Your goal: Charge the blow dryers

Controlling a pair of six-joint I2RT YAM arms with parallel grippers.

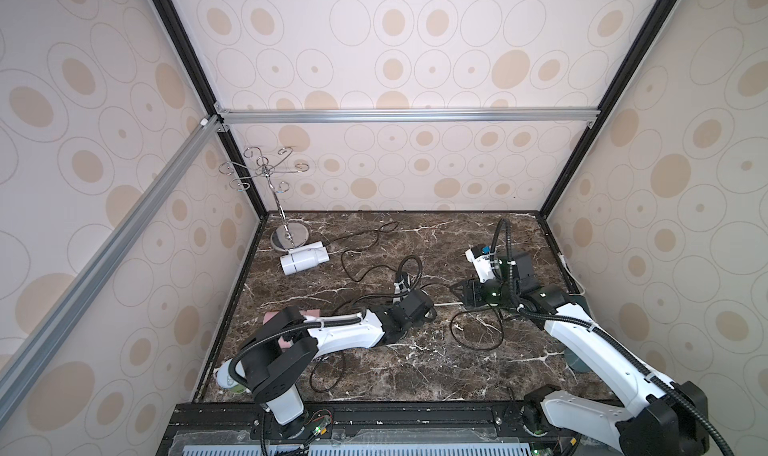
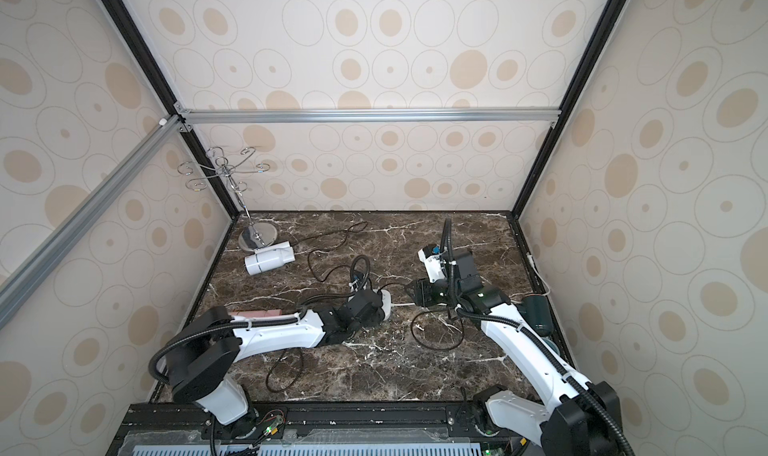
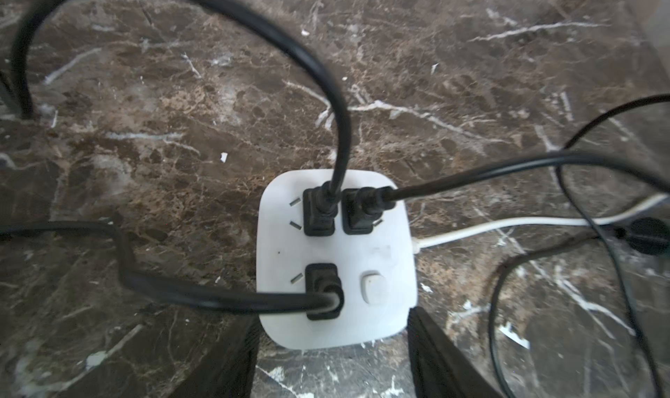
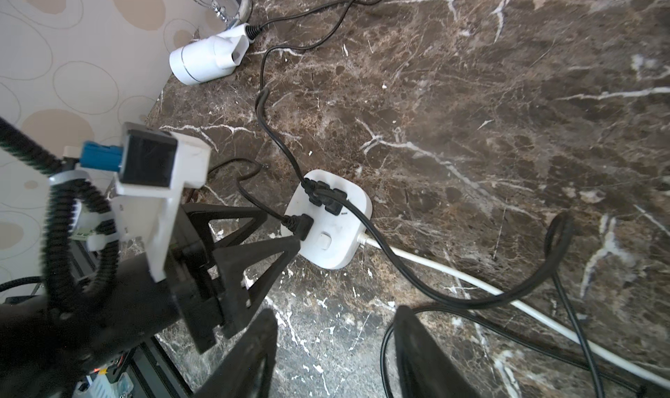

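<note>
The white power strip (image 3: 279, 258) lies flat on the marble tabletop. Three black plugs sit in its sockets: an upper left plug (image 3: 320, 213), an upper right plug (image 3: 360, 213) and a lower plug (image 3: 322, 276). My left gripper stands open, its fingers (image 3: 226, 359) spread wide at the strip's near edge with nothing between them. Off to the right, my right gripper is also open and empty. A white blow dryer (image 1: 305, 258) lies at the back left. Part of a pink blow dryer (image 1: 312, 312) shows behind my left arm.
A chrome stand (image 1: 289, 236) rises at the back left corner. Black cords (image 4: 307, 45) loop across the table, and a white cable (image 4: 432, 274) runs from the strip. A can (image 1: 228, 376) is mostly hidden at front left. The back right is clear.
</note>
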